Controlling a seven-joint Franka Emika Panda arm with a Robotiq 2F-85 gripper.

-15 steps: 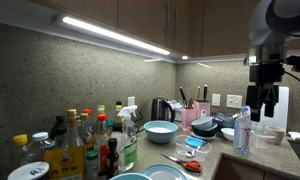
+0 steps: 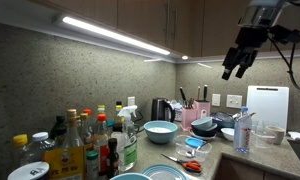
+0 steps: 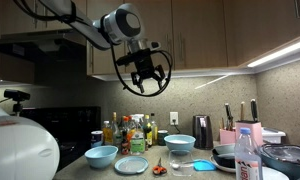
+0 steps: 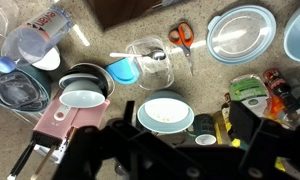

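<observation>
My gripper [image 2: 233,73] hangs high above the counter, open and with nothing between its fingers. The wrist view looks down past the spread dark fingers, one [image 4: 118,143] at the left and the other at the right. Under it a pale blue bowl [image 4: 165,112] stands on the counter. Beyond that lie a clear plastic container [image 4: 152,62] with small items in it, orange-handled scissors [image 4: 181,37] and a light blue lid or plate [image 4: 241,34]. Nothing touches the gripper.
Tall bottles [image 3: 122,132] crowd the counter by the wall. A clear water bottle [image 2: 242,130] stands near the counter's right side, by a pink knife block [image 4: 57,119] and nested bowls [image 4: 82,92]. Upper cabinets [image 3: 125,48] hang above the counter.
The arm has risen and moved left in exterior view 1, lifting the gripper away from the water bottle's area. The counter objects look unmoved.
</observation>
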